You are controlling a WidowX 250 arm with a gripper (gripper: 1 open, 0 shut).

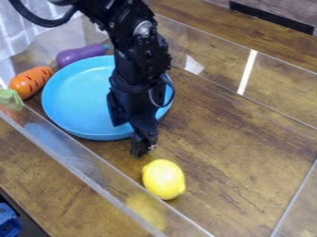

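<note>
The black robot gripper [136, 134] reaches down in the middle of the camera view, over the right part of a blue bowl [77, 97], its fingers near the bowl's front right rim. A yellow lemon [164, 179] lies on the wooden surface in front of the bowl, below the gripper and apart from it. Nothing shows between the fingers, though they are dark and partly hidden by the wrist.
A carrot [31, 81] and a purple eggplant [78, 56] lie left of and behind the bowl. A clear barrier runs along the lower left. The wooden surface [247, 139] on the right is clear.
</note>
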